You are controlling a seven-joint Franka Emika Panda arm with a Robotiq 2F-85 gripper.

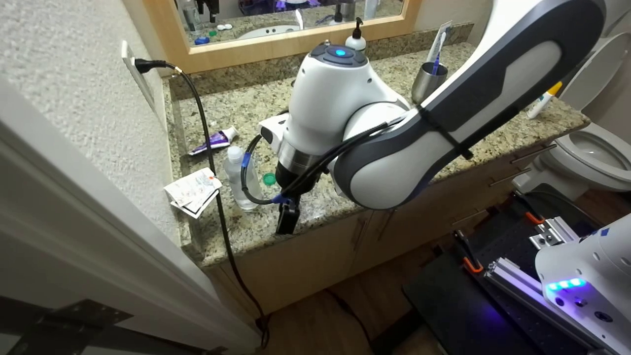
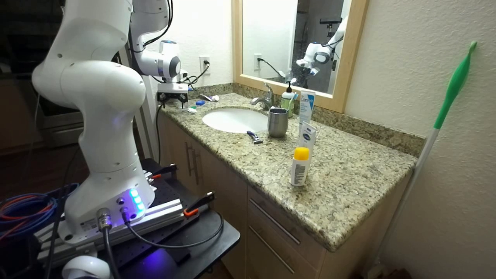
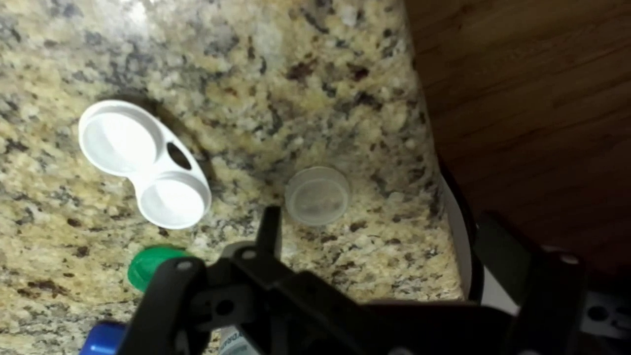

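In the wrist view a white, two-welled contact lens case lies uncapped on the granite counter. Beside it, closer to the counter's edge, is a small translucent round cap. A green cap sits below the case, partly covered by my gripper's body. My gripper is open with nothing between its fingers. Its left finger appears just below the translucent cap, while the other appears past the counter edge. In exterior view 2 the gripper hangs over the counter's far left corner; its height above the surface is hard to judge.
A clear bottle, a purple tube and some paper packets occupy the counter's left end. A black cable hangs down there. The sink, steel cup and razor are farther along.
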